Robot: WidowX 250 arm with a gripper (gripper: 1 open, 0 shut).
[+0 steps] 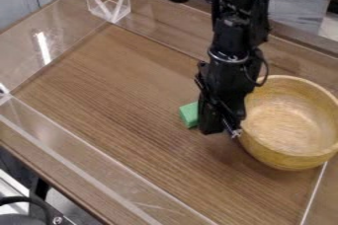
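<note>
My black gripper (215,120) hangs low over the wooden table, at the left edge of the yellow bowl (297,125). A green block (189,115) lies on the table just left of the gripper, partly hidden behind it. The fingertips are dark against the arm, and nothing shows clearly between them. The bowl stands upright at the right and looks empty where its inside shows.
The table (106,101) is clear left of the block, with clear plastic edging along its left and front sides. A clear plastic V-shaped piece (109,2) stands at the back left corner.
</note>
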